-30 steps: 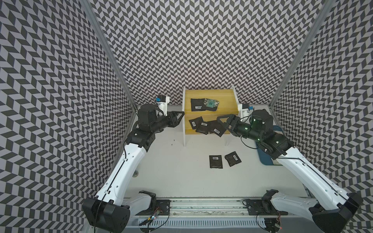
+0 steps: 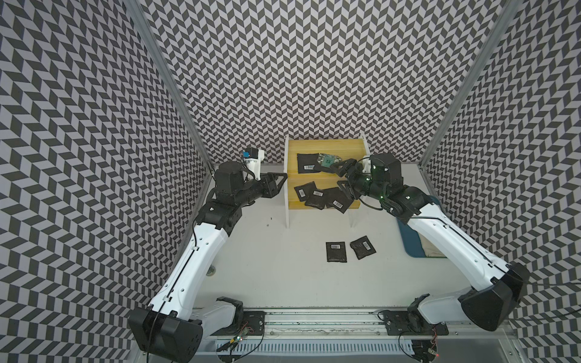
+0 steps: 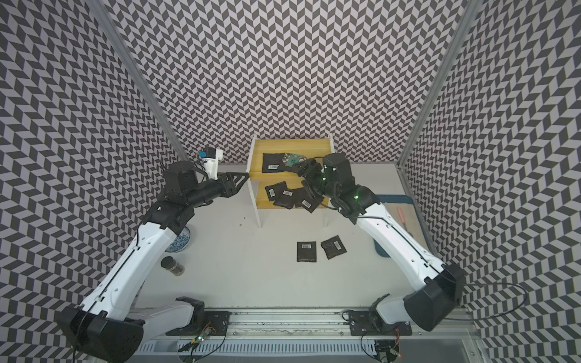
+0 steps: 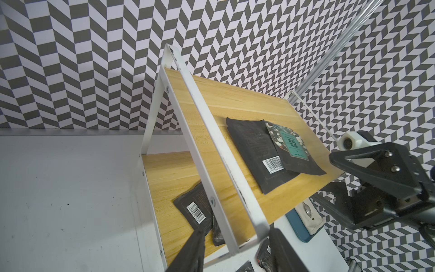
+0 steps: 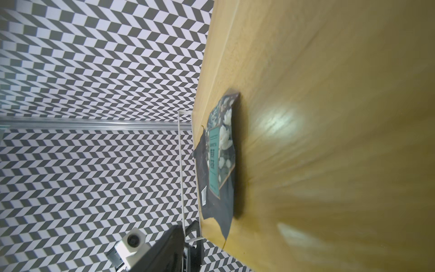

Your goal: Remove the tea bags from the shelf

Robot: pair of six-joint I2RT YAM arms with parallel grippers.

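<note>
A wooden shelf (image 2: 326, 146) with white metal sides holds black tea bags on two levels. On its top board lie a plain black bag (image 4: 253, 151) with a barcode label and, overlapping it, a bag with a green label (image 4: 290, 142). Several tea bags (image 2: 316, 197) rest on the lower board. My right gripper (image 2: 342, 176) is part open at the shelf's right, just beside the green-labelled bag, nothing visible between its fingers. Off the shelf's left side, my left gripper (image 2: 284, 184) is open and empty. Two more bags (image 2: 336, 251) lie on the table in front.
A blue-rimmed tray (image 3: 399, 198) sits on the table at the right, partly under the right arm. On the left are a patterned bowl (image 3: 178, 240) and a small jar (image 3: 172, 265). The table's front middle is clear.
My right gripper has moved up and left toward the green-labelled bag, and its wrist has turned. The left arm and the tea bags look unmoved.
</note>
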